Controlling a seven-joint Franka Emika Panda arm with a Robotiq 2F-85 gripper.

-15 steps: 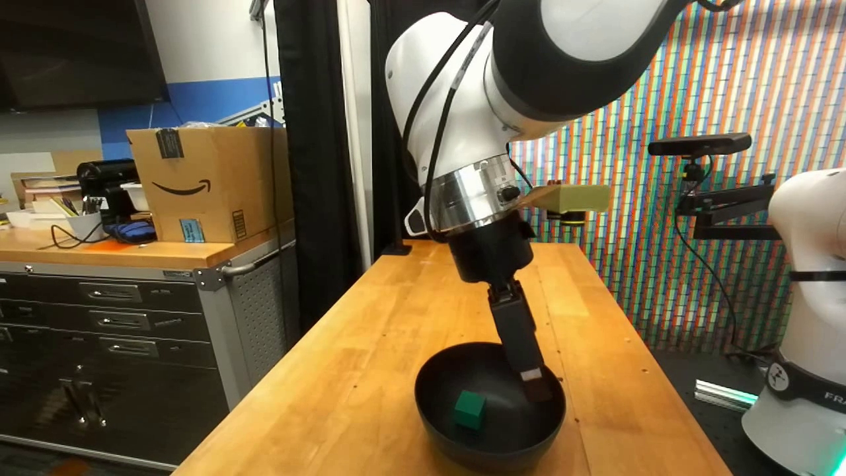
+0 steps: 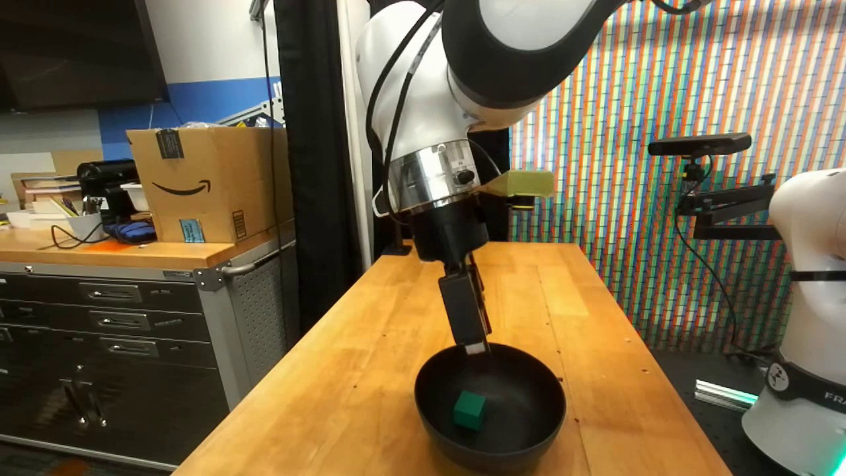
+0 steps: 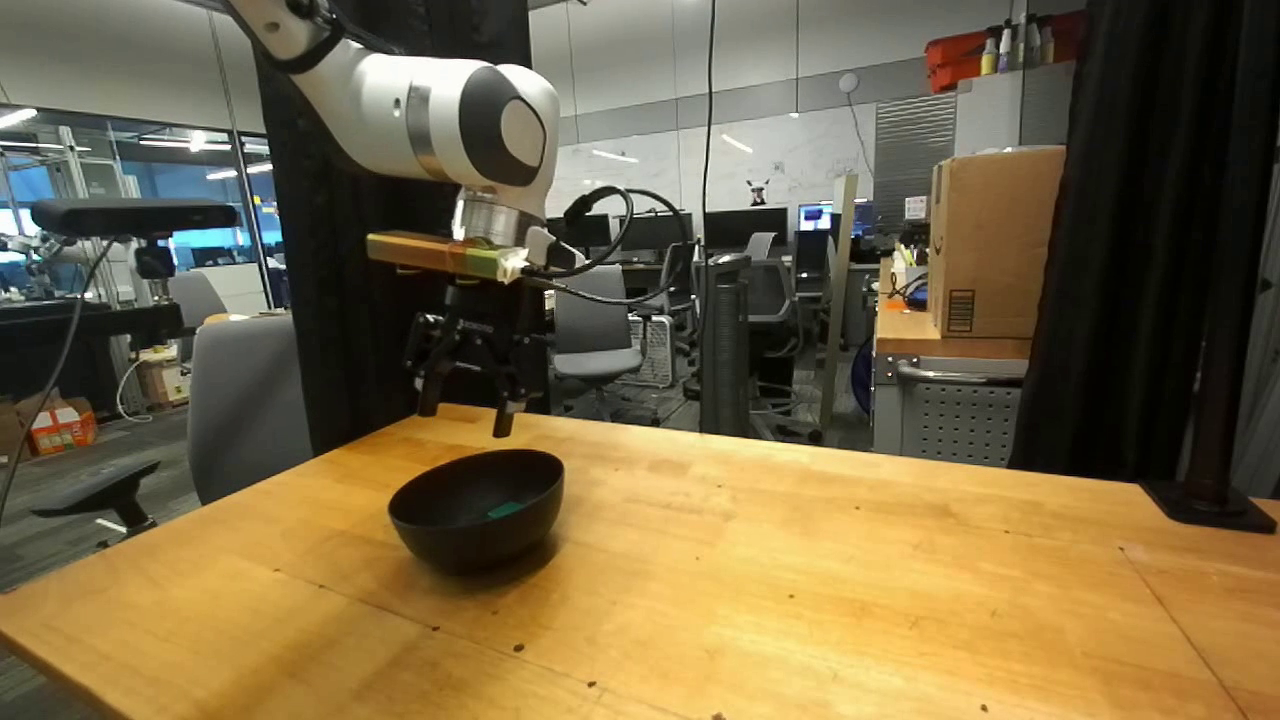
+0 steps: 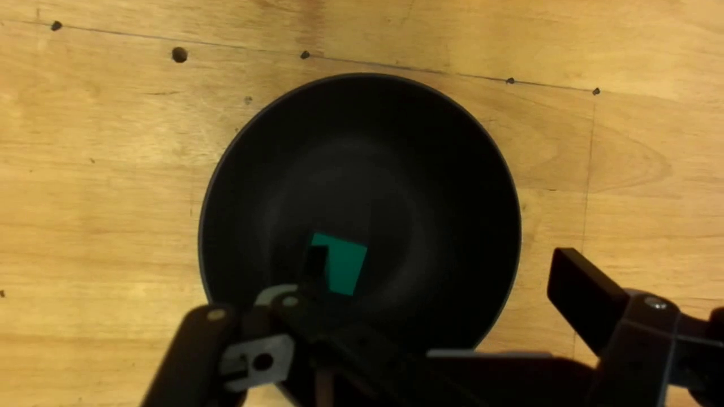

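Observation:
A green cube [image 2: 468, 410] rests inside a round black bowl [image 2: 540, 430] on the wooden table. In exterior view 2 only a little of the green cube [image 3: 505, 509] shows over the rim of the bowl [image 3: 474, 546]. My gripper [image 3: 465, 412] hangs above the bowl toward its far side, fingers apart and empty. From the wrist view, one of the fingers partly covers the green cube [image 4: 347, 265]; the other finger [image 4: 585, 291] lies outside the bowl's outline.
The tabletop [image 3: 768, 564] around the bowl is clear. A second white arm [image 2: 821, 317] stands at the right in exterior view 1. A black stand base [image 3: 1206, 506] sits on the table's far right in exterior view 2. The cardboard box [image 2: 210, 182] is on a separate bench.
In exterior view 1 my gripper has risen and moved left, its fingertips now near the bowl's far rim rather than over its right part. Bowl and cube stay put.

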